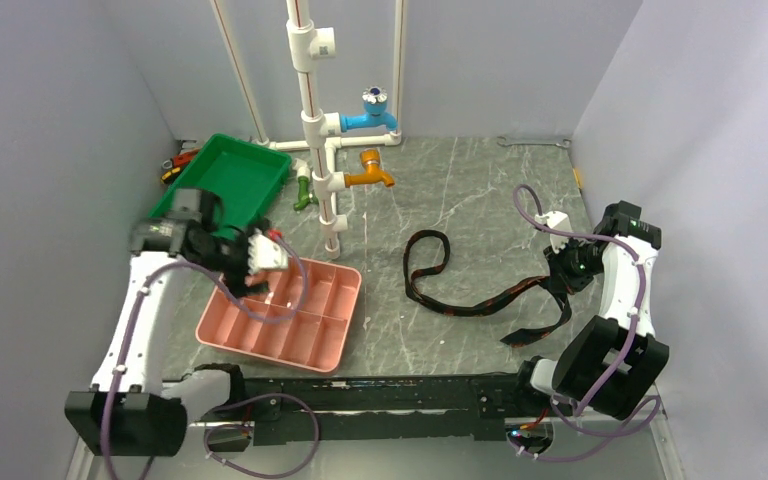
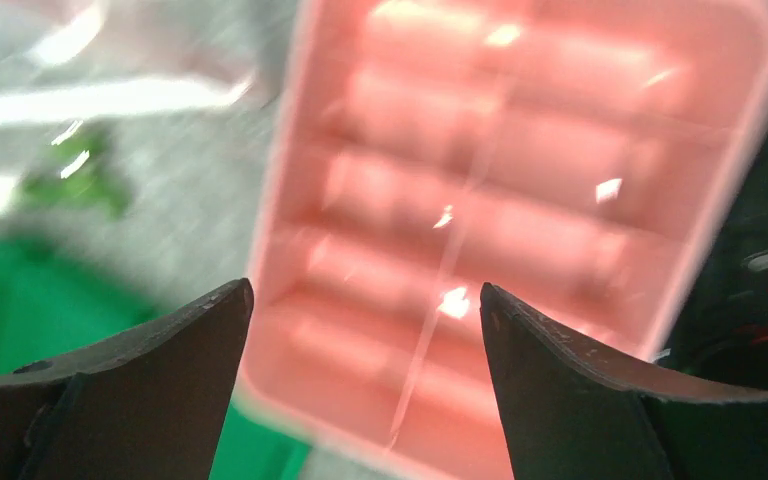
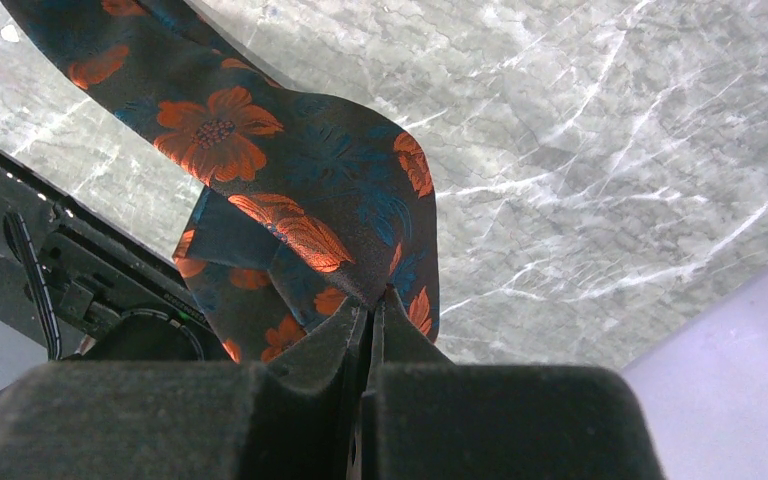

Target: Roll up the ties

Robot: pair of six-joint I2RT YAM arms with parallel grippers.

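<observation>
A dark floral tie [image 1: 475,308] [image 3: 210,135] lies loosely looped on the marble table, its folded right end under my right gripper [image 1: 560,275], which is shut at the cloth; whether fabric is pinched between the tips is hard to tell. My left gripper [image 1: 250,278] hangs over the pink divided tray, blurred in motion, its fingers apart with nothing seen between them.
The pink tray [image 1: 345,310] sits front left, the green tray [image 1: 230,160] behind it. A white pipe column [image 1: 315,150] with coloured taps stands at centre back. Grey walls close both sides; the table middle around the tie is free.
</observation>
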